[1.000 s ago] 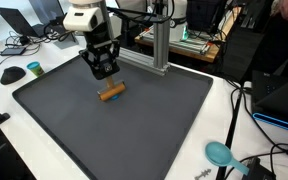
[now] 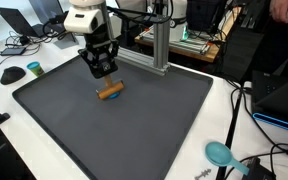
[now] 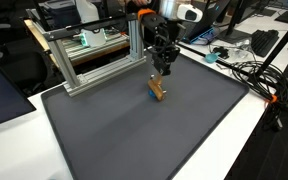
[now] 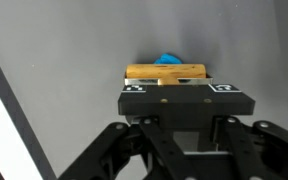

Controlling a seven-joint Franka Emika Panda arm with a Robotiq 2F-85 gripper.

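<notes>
A wooden hammer-like piece with a cylindrical brown head is at the far part of the grey board. My gripper points down over it, shut on its upright part. In exterior view 2 the wooden piece stands below the gripper. From the wrist, the wooden bar spans crosswise just beyond the gripper. Something blue shows behind the bar, low on the board; its full shape is hidden.
A metal frame post rises behind the board. Outside the board lie a green cup, a dark round object and a teal round-ended object. Most of the board's near side is clear.
Little differs over the last second. The gripper and the wooden piece stay in nearly the same place, with at most a slight shift.
</notes>
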